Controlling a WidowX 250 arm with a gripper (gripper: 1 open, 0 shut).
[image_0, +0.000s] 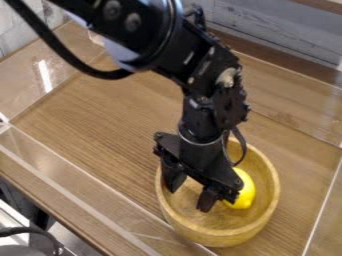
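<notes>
The black robot gripper (195, 180) reaches down from the top left into a round tan bowl (214, 230) at the lower right, its fingers open inside the bowl toward the left and middle. A yellow object (243, 192) lies in the right part of the bowl, just beside the right-hand fingers and partly hidden by them. I cannot tell whether they touch it.
The wooden surface (87, 130) is clear to the left and behind. A white wall edge runs along the back. A dark cable lies at the lower left corner.
</notes>
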